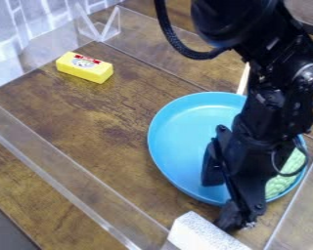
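My black gripper (229, 186) hangs over the right side of a round blue plate (179, 132), its lower end reaching down past the plate's near rim. The gripper is open; I see nothing held, though the fingertips are partly dark and hard to make out. A pale green object (292, 168) lies on the plate's right part, partly behind the gripper. A white speckled block (199, 236) lies at the bottom edge, just below the gripper.
A yellow block with a red label (83, 66) sits at the upper left of the wooden table (81, 137). Clear plastic walls edge the area at left and right. The table's left middle is free.
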